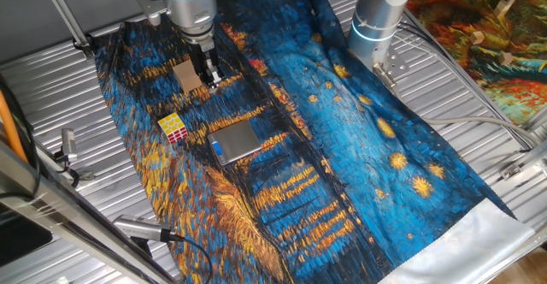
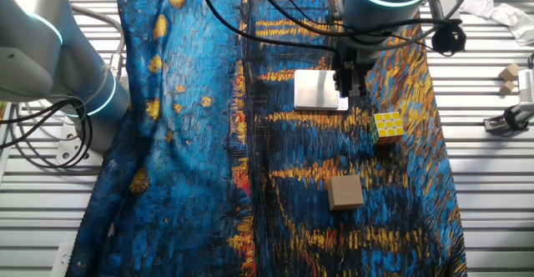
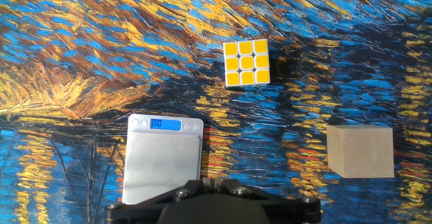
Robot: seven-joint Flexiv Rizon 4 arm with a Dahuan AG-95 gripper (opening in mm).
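My black gripper shows at the bottom of the wrist view, its fingertips together and nothing visible between them. In the first exterior view the gripper (image 1: pixel 214 80) points down above the cloth, close beside the tan block (image 1: pixel 186 75). A Rubik's cube (image 3: pixel 246 63), yellow face up, lies ahead of the gripper. The silver scale (image 3: pixel 162 160) sits to the left, its blue display lit; its lower edge is partly hidden by the gripper. To the right rests the tan block (image 3: pixel 361 151). All three objects stand apart on the cloth.
A painted blue and orange cloth (image 1: pixel 342 147) covers the slatted metal table (image 1: pixel 77 130), with wrinkles on its blue side. My arm's base (image 1: pixel 376 36) stands at the back. Black cables (image 2: pixel 275 25) hang across the second exterior view. The cloth's blue half is clear.
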